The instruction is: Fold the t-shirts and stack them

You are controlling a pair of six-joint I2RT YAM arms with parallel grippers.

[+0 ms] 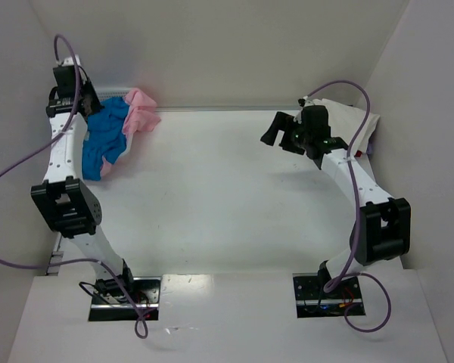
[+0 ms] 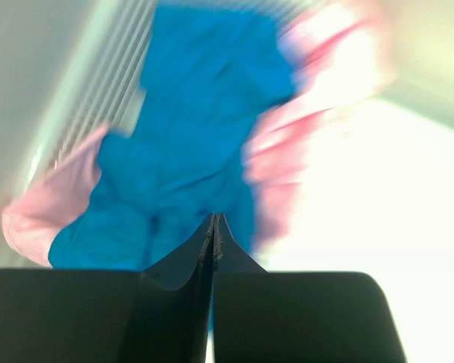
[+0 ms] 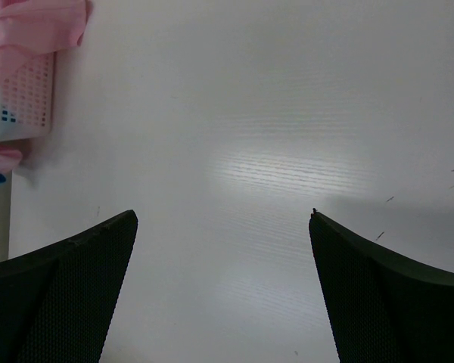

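Note:
In the left wrist view a rumpled blue t-shirt [image 2: 204,136] lies over pink cloth [image 2: 276,151] in a white basket [image 2: 117,91]. My left gripper is shut, its fingertips meeting with nothing between them; the blue shirt lies beyond and outside them. From the top, the blue shirt [image 1: 106,136] and pink cloth [image 1: 140,112] fill the basket at the far left, the left arm partly hiding them. My right gripper [image 1: 276,134] stands open above the bare table, empty; both its fingers [image 3: 72,283] show in the right wrist view.
White folded-looking cloth [image 1: 346,121] sits at the far right back corner, behind the right arm. The white table [image 1: 212,189] is bare between the two arms. Walls stand close on the left, back and right.

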